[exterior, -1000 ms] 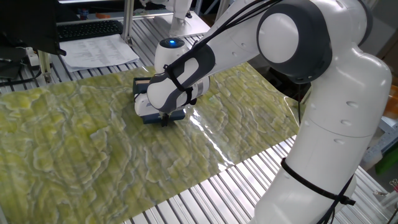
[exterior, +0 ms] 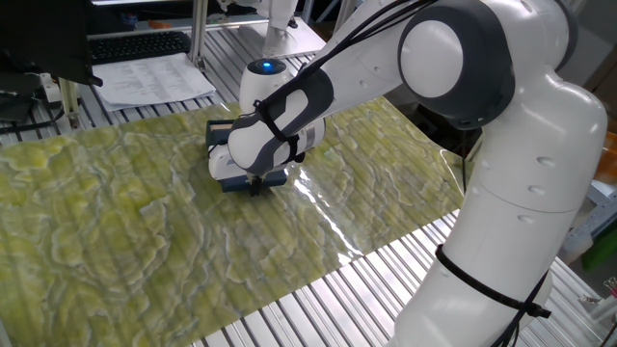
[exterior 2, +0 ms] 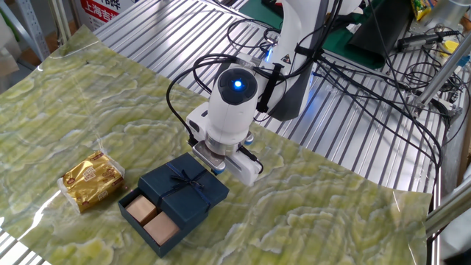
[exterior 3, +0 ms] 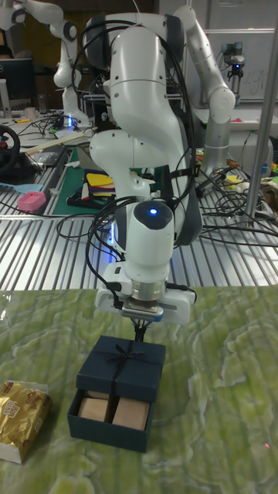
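A dark blue box (exterior 2: 173, 246) sits on the green marbled sheet, its ribboned lid (exterior 2: 193, 200) pushed back over the rear part. Two tan blocks, a left one (exterior 3: 92, 409) and a right one (exterior 3: 130, 413), show in the uncovered front. My gripper (exterior 3: 139, 333) points down at the lid's rear edge, its dark fingers close together and shut. Nothing shows between them. In exterior view 1 the gripper (exterior: 254, 187) is at the near side of the box; whether the fingertips touch the lid I cannot tell. The hand hides them in exterior view 2.
A gold foil packet (exterior 2: 92, 182) lies beside the box, on its left in exterior view 2. Much of the green sheet (exterior: 106, 241) is bare. Papers (exterior: 154, 82) and a keyboard (exterior: 140, 45) lie beyond its edge. Loose cables (exterior 2: 401, 110) hang near the arm.
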